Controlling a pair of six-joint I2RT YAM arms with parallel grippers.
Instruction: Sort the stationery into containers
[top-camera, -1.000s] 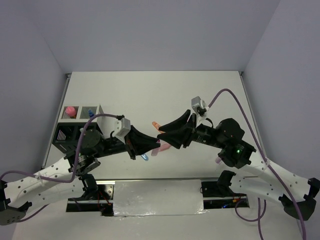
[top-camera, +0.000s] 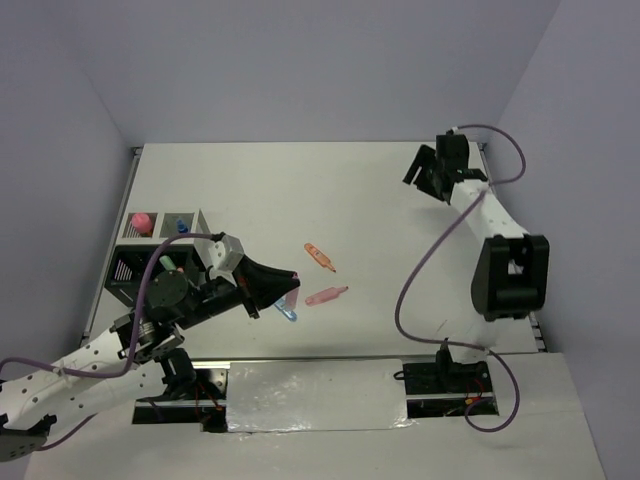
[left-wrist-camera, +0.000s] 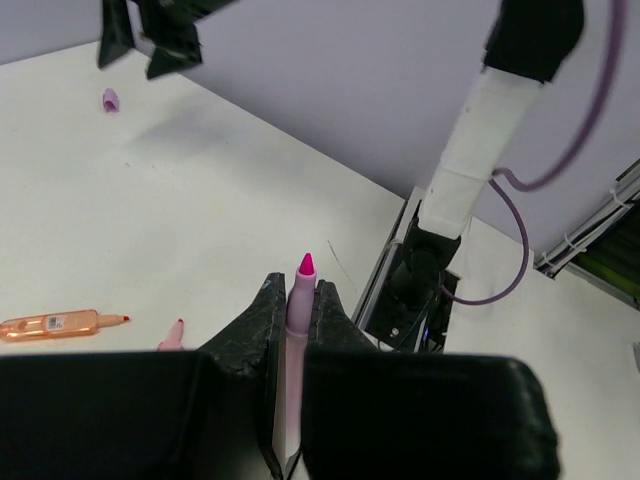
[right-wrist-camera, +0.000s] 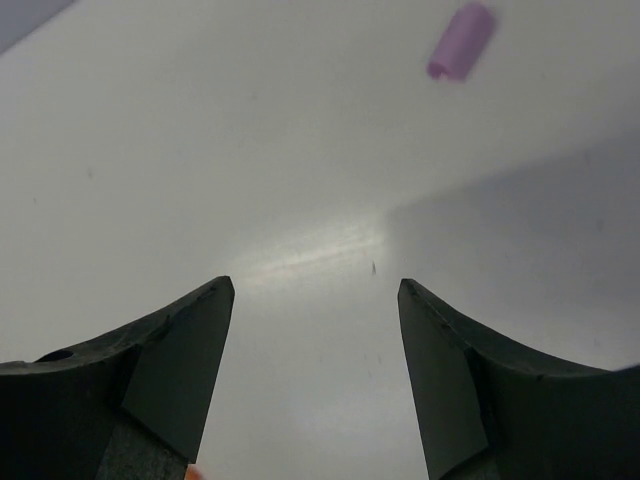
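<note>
My left gripper (top-camera: 290, 283) is shut on a light pink marker (left-wrist-camera: 298, 316), upright in the left wrist view with its bright pink tip bare. Far off at the back right, my right gripper (top-camera: 417, 170) stands open and empty. A small purple cap (right-wrist-camera: 464, 40) lies on the table ahead of its fingers (right-wrist-camera: 185, 360); the top view does not show it. On the table rest an orange marker (top-camera: 320, 257), a pink one (top-camera: 326, 296) and a blue one (top-camera: 287, 310), the last close to my left gripper.
At the left, a divided container (top-camera: 203, 228) holds a red item (top-camera: 142, 223) and a blue item (top-camera: 182, 225) in its back compartments. A greenish item (top-camera: 168, 263) sits in the dark front bin, partly hidden by my left arm. The table's middle and back are mostly clear.
My right arm has swung away from beside the left gripper to the back right. The left gripper has drawn slightly left, still holding the light pink marker. The loose markers lie as before.
</note>
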